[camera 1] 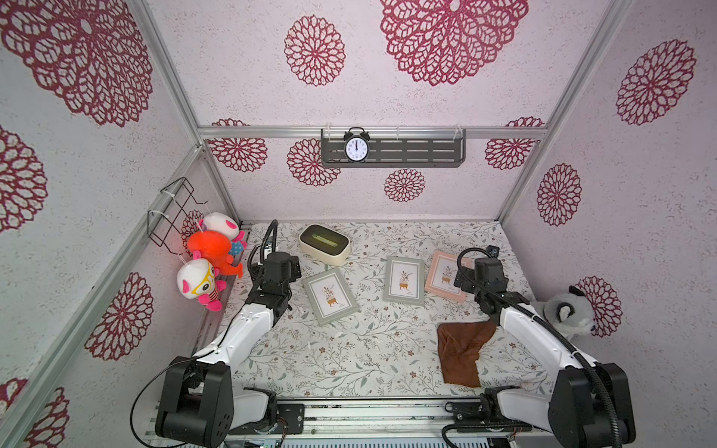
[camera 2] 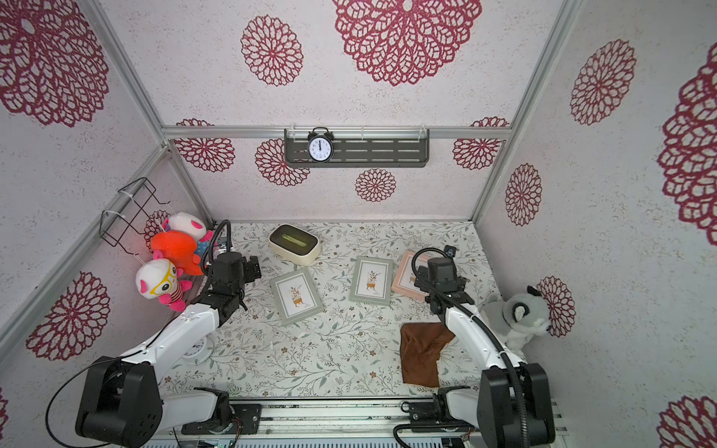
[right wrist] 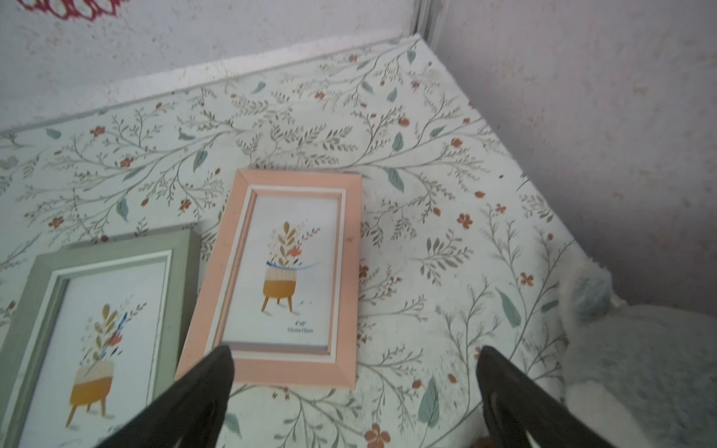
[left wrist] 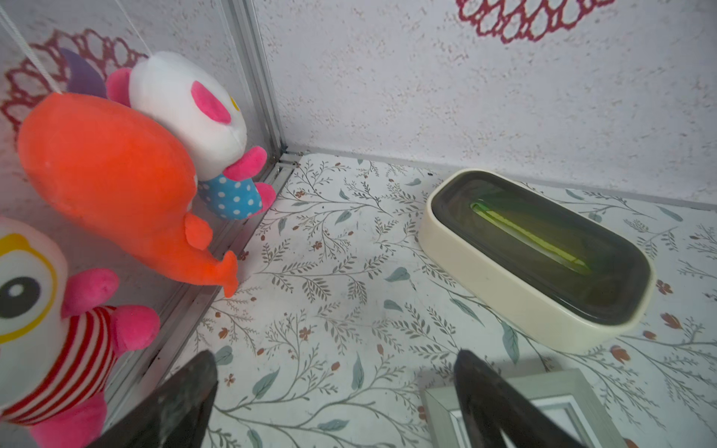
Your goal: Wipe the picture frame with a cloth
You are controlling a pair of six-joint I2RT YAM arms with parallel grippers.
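Observation:
Three picture frames lie flat on the table: a grey-green frame (camera 1: 331, 296) at the left, another grey-green frame (camera 1: 404, 280) in the middle, and a pink frame (right wrist: 346, 276) beside it. A crumpled brown cloth (camera 1: 461, 354) rests at the front right, in front of the frames. My left gripper is open and empty above the table, left of the left frame, between it and the hanging toys. Over the right side, my right gripper stands open with nothing between its fingers; in the top left view it partly covers the pink frame.
A cream tissue box stands at the back left. Plush toys (camera 1: 213, 250) hang along the left wall, and a grey plush (right wrist: 649, 366) sits at the right edge. The table's middle front is clear.

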